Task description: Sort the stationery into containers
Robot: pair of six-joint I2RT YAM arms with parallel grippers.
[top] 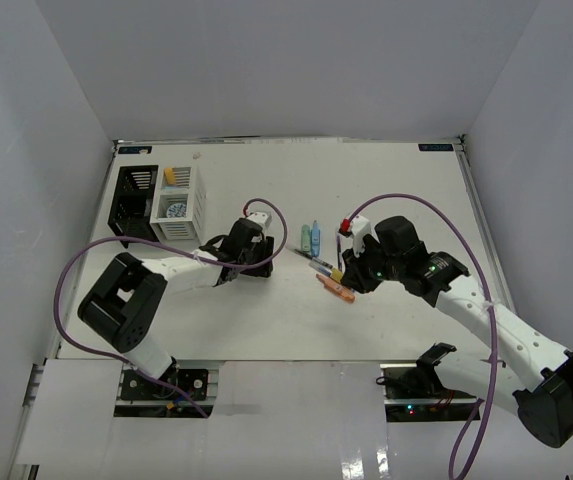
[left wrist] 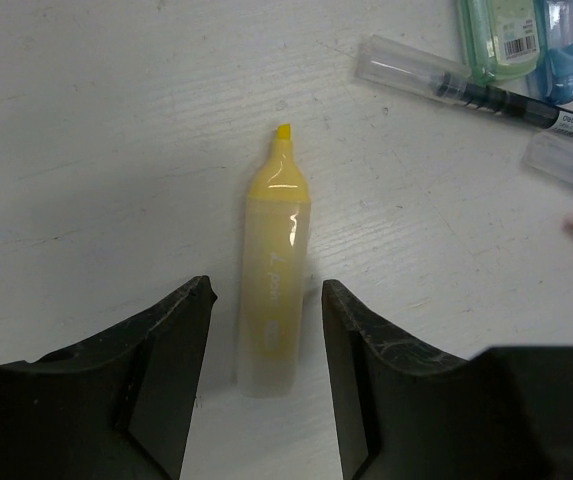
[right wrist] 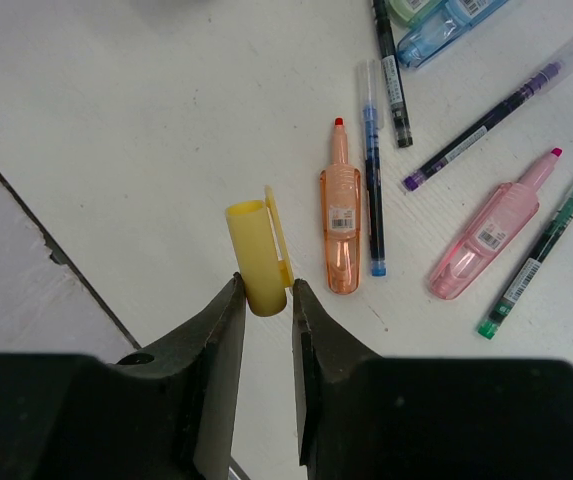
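Observation:
My left gripper is open over a yellow highlighter (left wrist: pixel 276 260) lying on the table, tip away from me. In the right wrist view, a yellow cap (right wrist: pixel 256 255) with a clip stands out at the fingertips of my right gripper; whether it is gripped is unclear. Beyond lie an orange highlighter (right wrist: pixel 341 230), a pink highlighter (right wrist: pixel 481 240), several pens (right wrist: pixel 476 135) and green and blue highlighters (right wrist: pixel 446 32).
A black basket (top: pixel 126 210) and a white divided container (top: pixel 191 215) with items inside stand at the back left. The back and right of the table are mostly clear.

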